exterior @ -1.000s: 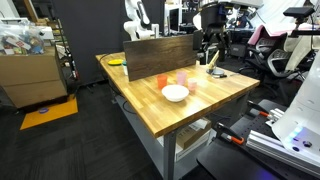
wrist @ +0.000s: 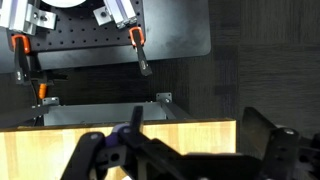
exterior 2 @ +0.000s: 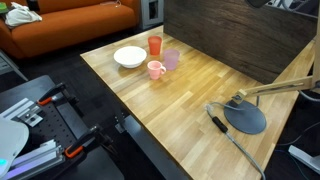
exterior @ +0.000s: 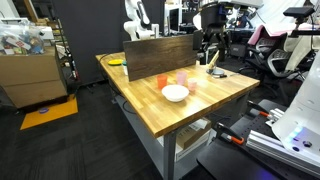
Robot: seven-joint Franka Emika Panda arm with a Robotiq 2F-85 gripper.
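My gripper hangs above the table's right part in the first exterior view. Along the bottom of the wrist view its dark fingers stand apart, with nothing seen between them. A white bowl sits on the wooden table. Close by are a pink mug, a translucent purple-pink cup and an orange cup. A lamp with a round grey base and a wooden arm stands at the table's other end. All of these are apart from the gripper.
A dark wooden panel walls off the table's back. Beyond the table edge, the wrist view shows the black perforated robot mount with orange-handled clamps. The table's middle is clear; a cable runs from the lamp.
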